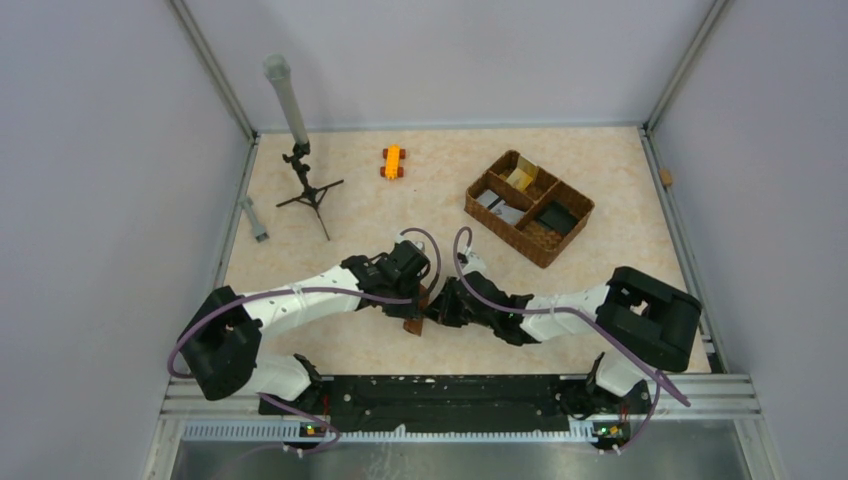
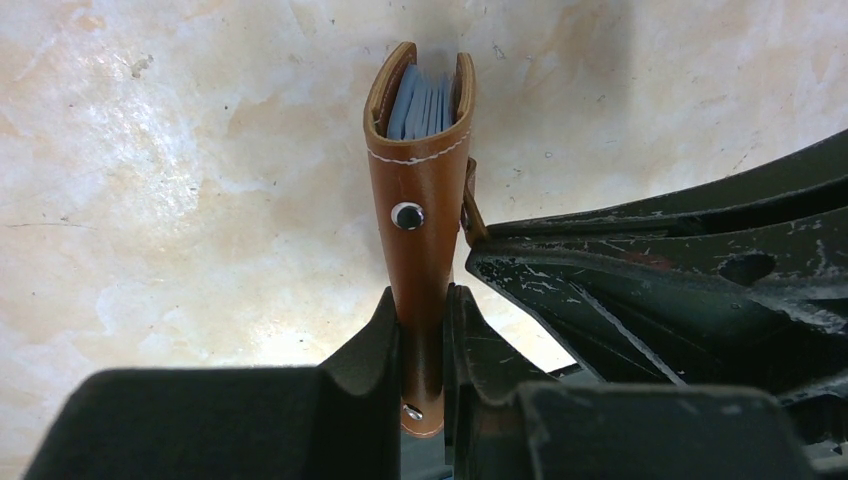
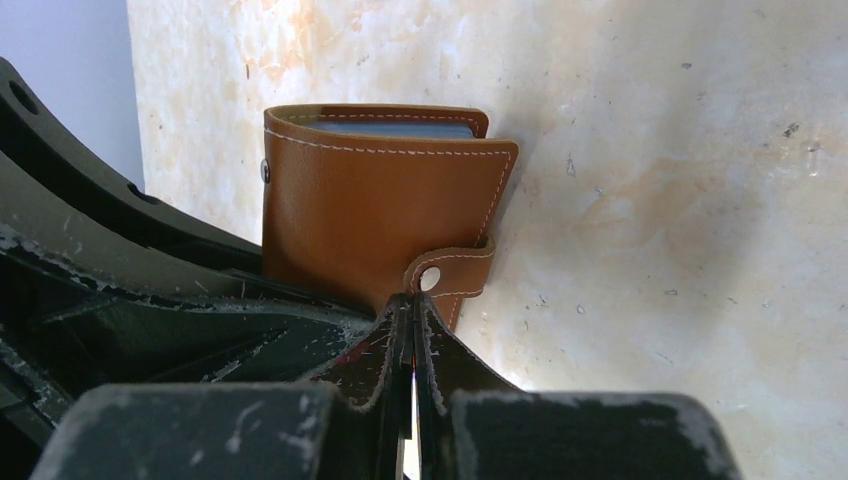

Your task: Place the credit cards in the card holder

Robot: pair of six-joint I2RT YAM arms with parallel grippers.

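Note:
A brown leather card holder (image 2: 420,170) stands on edge, cards (image 2: 425,105) visible inside its open top. My left gripper is shut on the holder. My right gripper is shut, its tips at the snap strap (image 3: 455,262) on the holder's side; whether any of the strap is between them I cannot tell. The strap's snap (image 3: 430,278) shows just above those tips. In the top view the holder (image 1: 414,328) is mostly hidden under the two grippers at the front middle of the table.
A divided wicker basket (image 1: 530,235) with items inside stands at the back right. An orange toy car (image 1: 393,162) is at the back, a black tripod (image 1: 310,193) at the left, a grey object (image 1: 255,222) by the left edge. The middle back of the table is clear.

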